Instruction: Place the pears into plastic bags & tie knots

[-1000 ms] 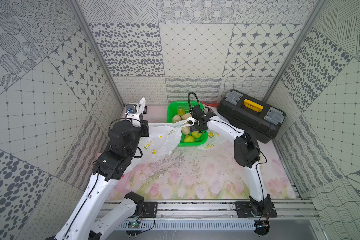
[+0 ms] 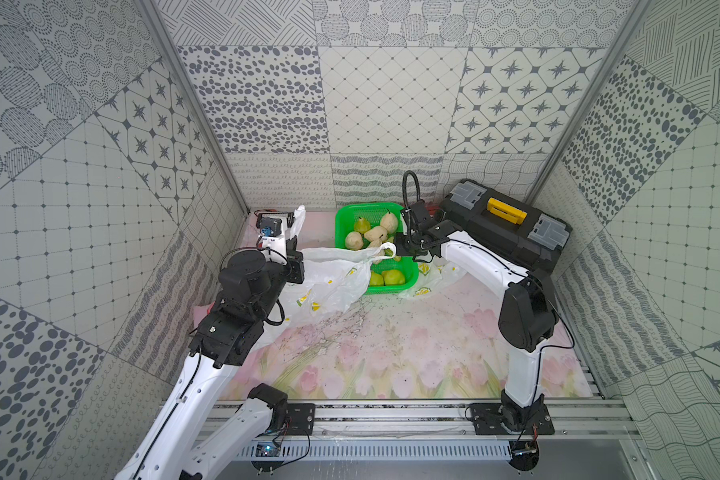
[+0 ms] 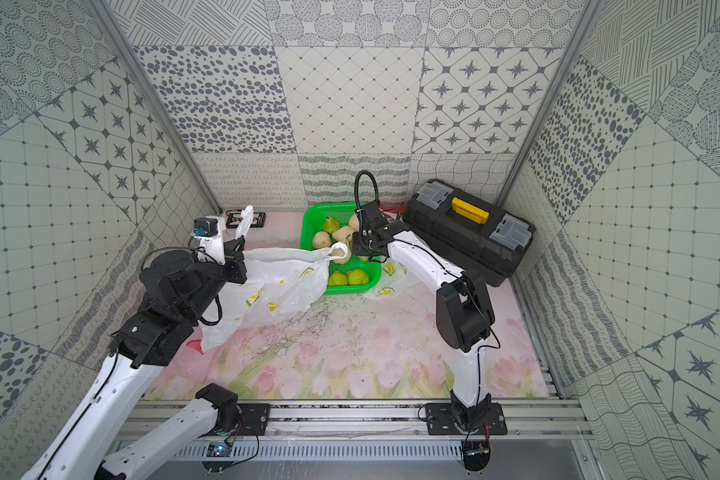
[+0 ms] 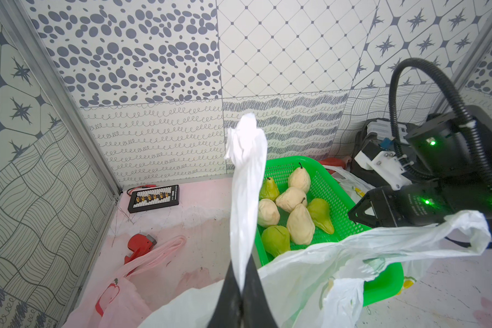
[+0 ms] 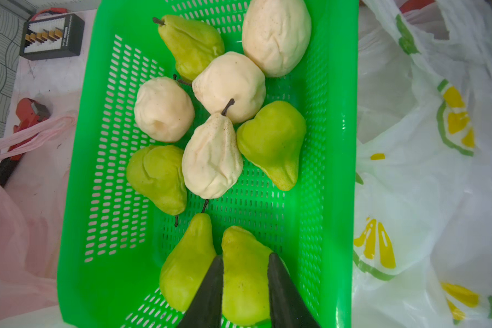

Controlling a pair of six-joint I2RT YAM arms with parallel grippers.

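Note:
The white plastic bag (image 4: 333, 273) with yellow prints hangs stretched across the table's left half, its loose handle loop (image 4: 470, 232) reaching over the basket. My left gripper is shut on a thin twisted strip of this bag, whose end sticks up above the fingers. A green pear (image 5: 246, 284) lies below the fingers of my right gripper, in the green basket (image 5: 339, 218). Another green pear (image 5: 188, 268) is just left of it. Several more pears, green and cream, lie deeper in the basket.
A second white bag (image 5: 410, 164) lies flat right of the basket. The black toolbox (image 2: 504, 224) stands at the back right. Pink bags and a red clamp (image 4: 139, 246) are at the left. The front table is clear.
My right gripper has moved up over the basket, uncovering a cream pear near its back. The left arm and the bag have shifted slightly right.

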